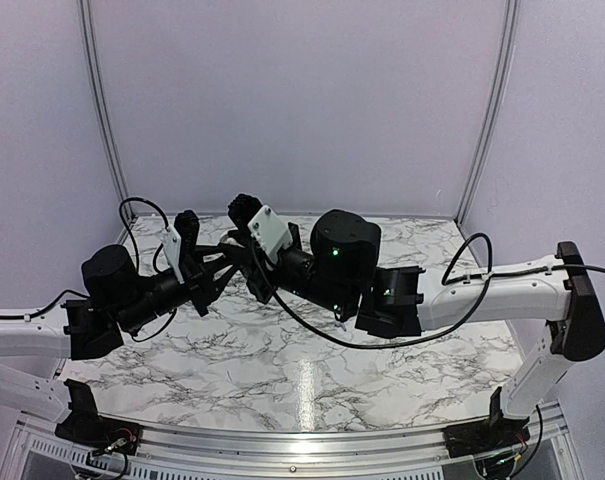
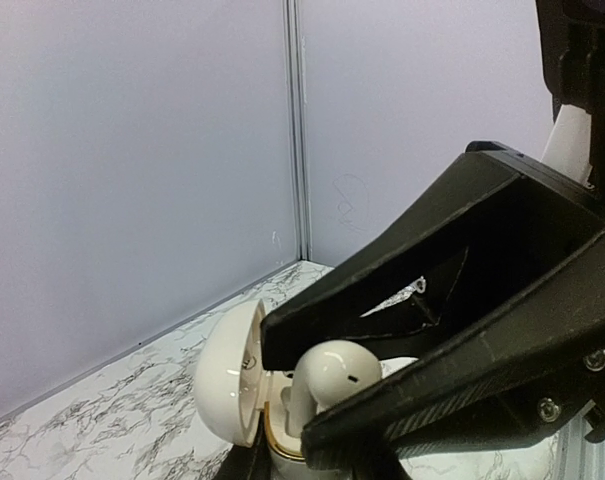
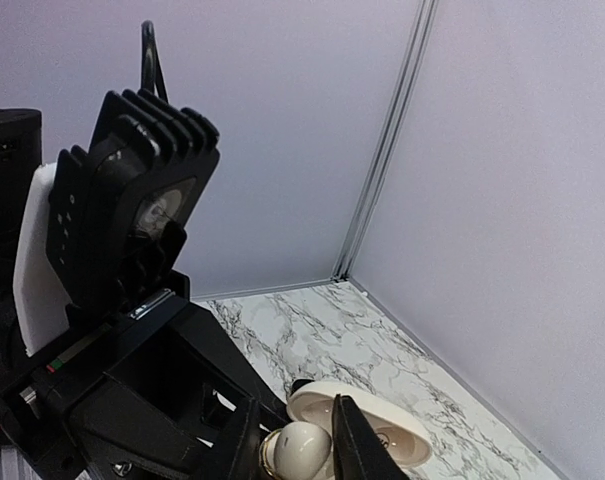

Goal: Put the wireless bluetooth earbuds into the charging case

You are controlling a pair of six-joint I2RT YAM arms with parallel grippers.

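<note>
The white charging case, lid open, is gripped in my left gripper; only tips of that gripper's dark fingers show low in the left wrist view. A white earbud sits tilted at the case's mouth, its head standing out above the rim, not seated in its slot. Around it is my right gripper, its fingers parted. Whether a finger still touches the earbud is unclear. The earbud's stem end is largely hidden by the right gripper's near finger.
Both grippers meet closely above the left-centre of the marbled table, with little room between them. A black cable loops below the right arm. The table's front and right are bare.
</note>
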